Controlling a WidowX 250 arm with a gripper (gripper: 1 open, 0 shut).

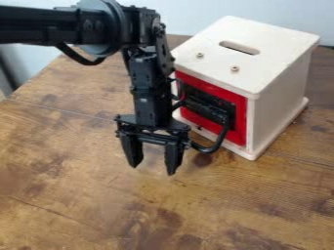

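Observation:
My black gripper (152,156) hangs over the wooden table at the centre left, fingers pointing down and apart, nothing between them. Just behind it to the right stands a pale wooden box (274,83) with a slot in its sloped top and a red front panel (229,136). Black hardware on that panel is partly hidden by my arm and its cable.
The bare brown tabletop (92,205) is clear in front of and left of the gripper. The table's back left edge runs behind the arm, with a pale wall beyond.

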